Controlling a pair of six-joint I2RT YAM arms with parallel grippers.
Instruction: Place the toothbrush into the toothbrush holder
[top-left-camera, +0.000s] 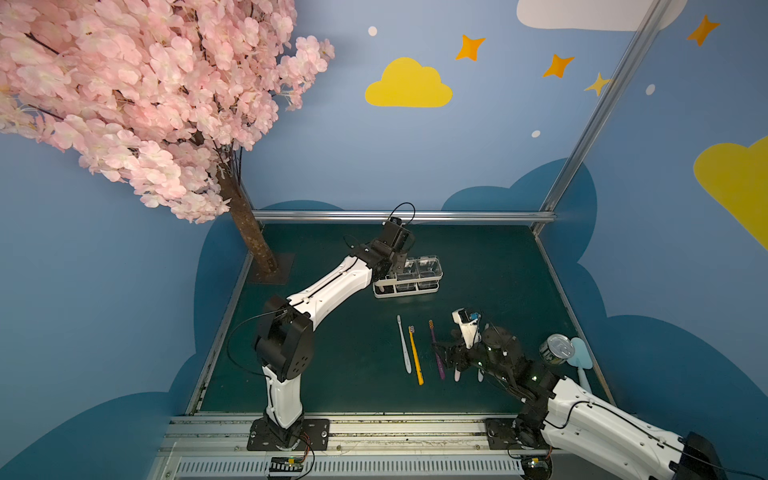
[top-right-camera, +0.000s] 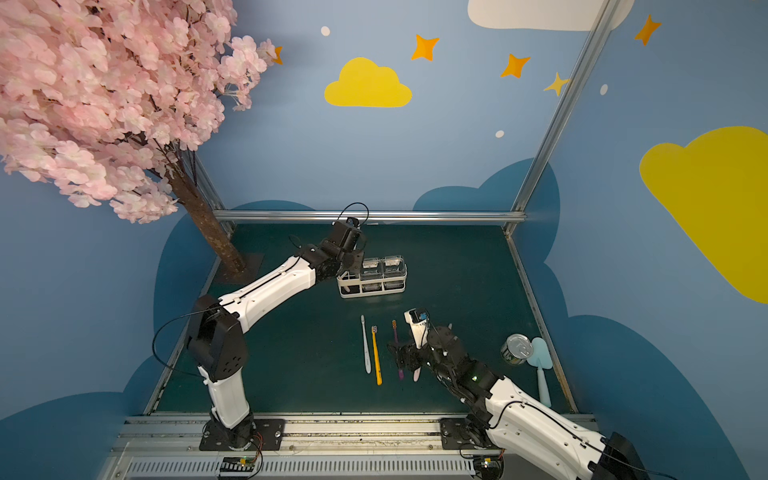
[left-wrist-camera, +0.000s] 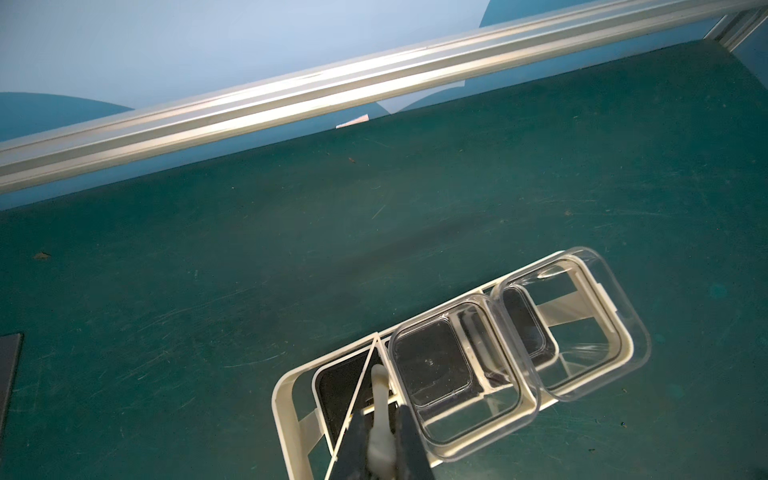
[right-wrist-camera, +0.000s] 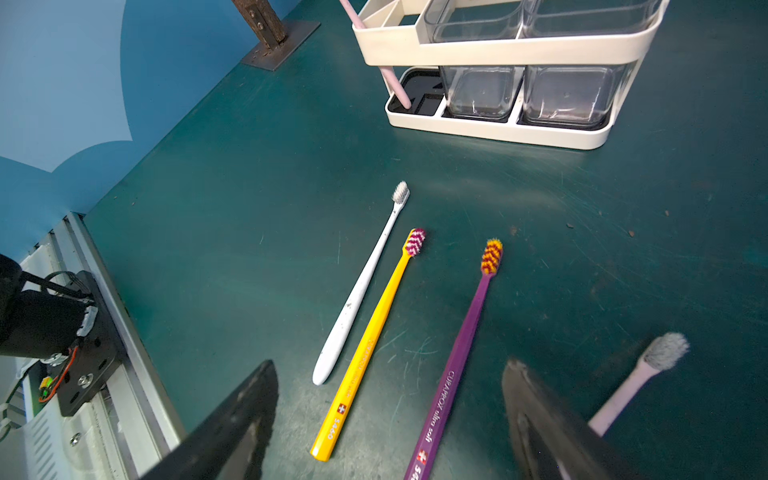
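Note:
The white toothbrush holder (right-wrist-camera: 512, 54) stands toward the back of the table. Its left compartment holds the lower end of a pink toothbrush (right-wrist-camera: 398, 89), tilted, with the tip near the base. My left gripper is over that compartment, shut on this toothbrush, which looks pale in the left wrist view. On the table lie a white toothbrush (right-wrist-camera: 352, 302), a yellow one (right-wrist-camera: 368, 344), a purple one (right-wrist-camera: 457, 352) and a pale pink one (right-wrist-camera: 632, 388). My right gripper hangs open above them, its fingers apart and empty.
Two clear cups (left-wrist-camera: 448, 376) fill the holder's other compartments. At the right edge are a metal can (top-left-camera: 557, 349) and a light blue spatula (top-left-camera: 581, 354). A tree trunk (top-left-camera: 249, 228) rises at the back left. Green table right of the holder is free.

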